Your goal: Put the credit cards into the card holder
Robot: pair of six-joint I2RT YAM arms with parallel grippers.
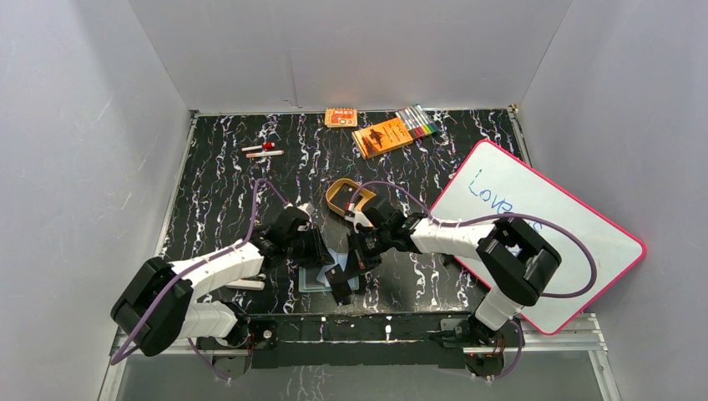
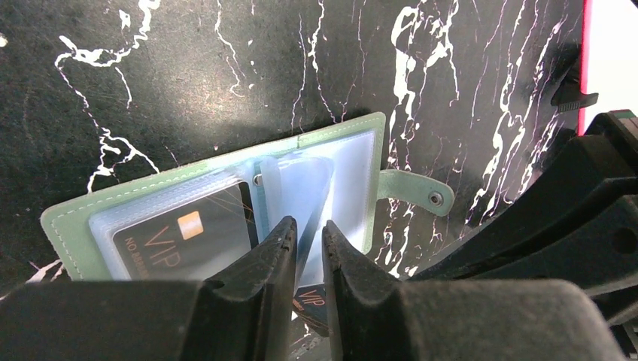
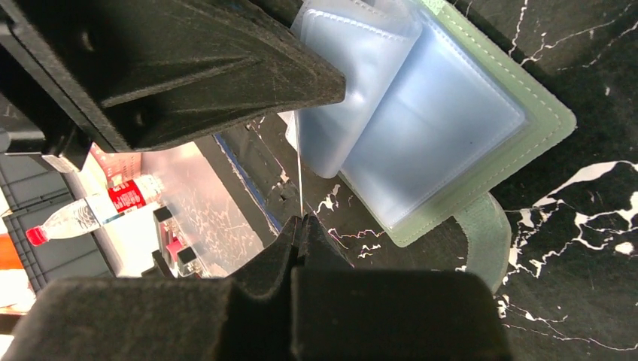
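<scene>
A green card holder (image 2: 128,188) with clear sleeves lies open at the table's front middle, a dark VIP card (image 2: 173,233) in its left side. My left gripper is over it, shut at a raised clear sleeve (image 2: 314,180). My right gripper is shut on a dark card seen edge-on in the right wrist view, beside the lifted sleeve. In the top view that card (image 1: 338,284) slants at the holder's front.
An orange tray (image 1: 334,192) with dark cards sits behind the grippers. A whiteboard (image 1: 534,209) covers the right side; markers (image 1: 263,154) and orange boxes (image 1: 380,138) lie at the back.
</scene>
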